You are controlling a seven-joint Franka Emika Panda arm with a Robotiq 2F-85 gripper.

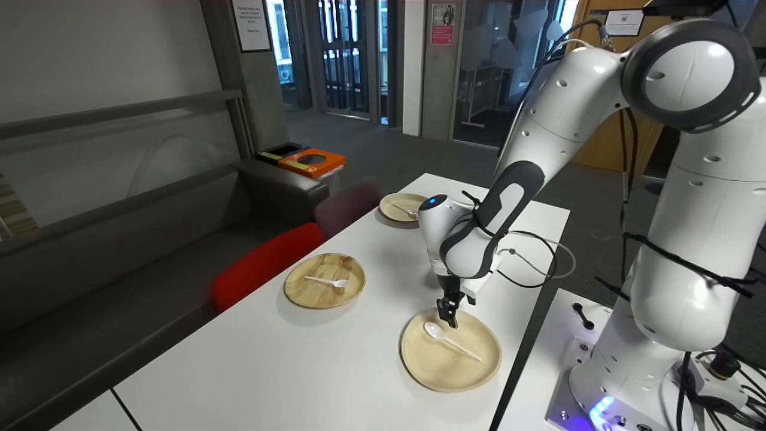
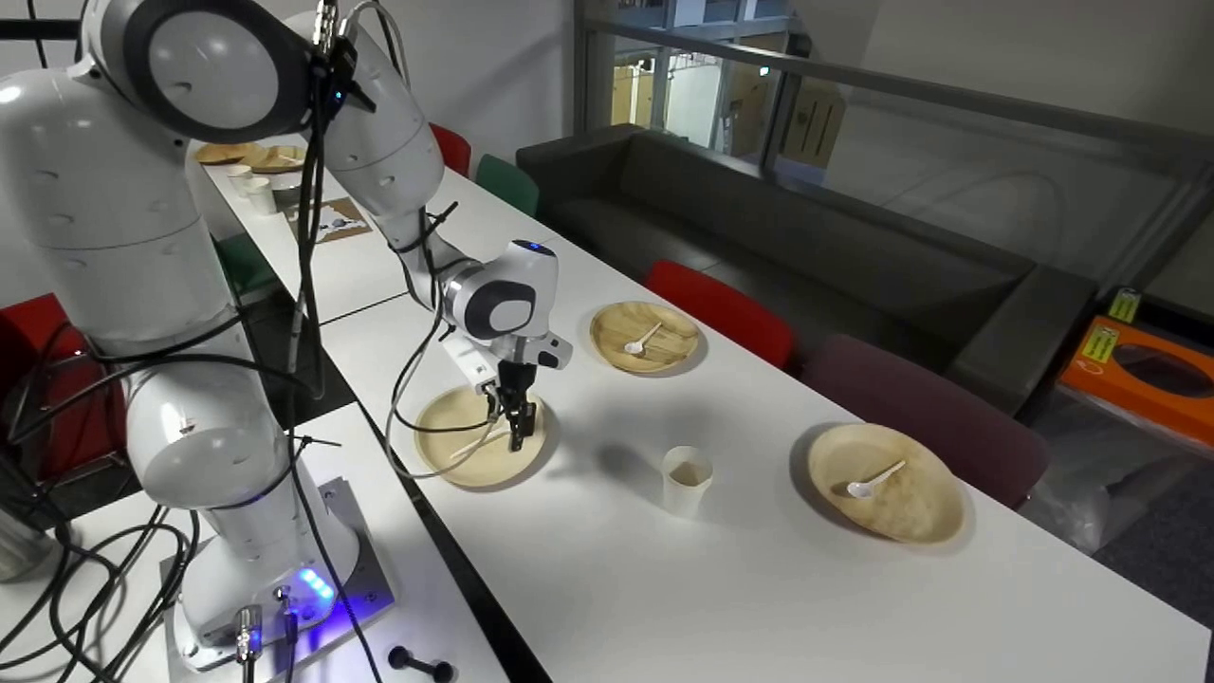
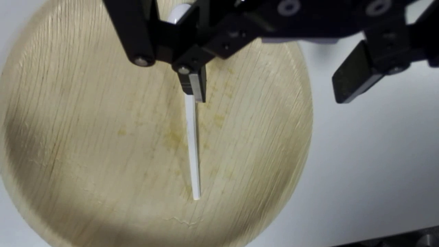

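A white plastic spoon (image 1: 450,340) lies on the nearest tan plate (image 1: 427,366). My gripper (image 1: 459,307) is over that plate's far edge, its fingers wide apart and empty. From the wrist, one finger (image 3: 197,84) overlaps the spoon's handle (image 3: 192,144) in the picture, while the other finger (image 3: 356,76) is beyond the rim, over white table. Whether the first finger touches the spoon I cannot tell. The gripper's body hides most of the spoon's bowl.
A second plate with a spoon (image 2: 643,340) sits across the table, and another plate (image 2: 933,501) with a spoon (image 2: 873,479) further along. A white cup (image 2: 686,484) stands on the table between, hidden behind the arm in exterior view 1. Table near the front left is clear.
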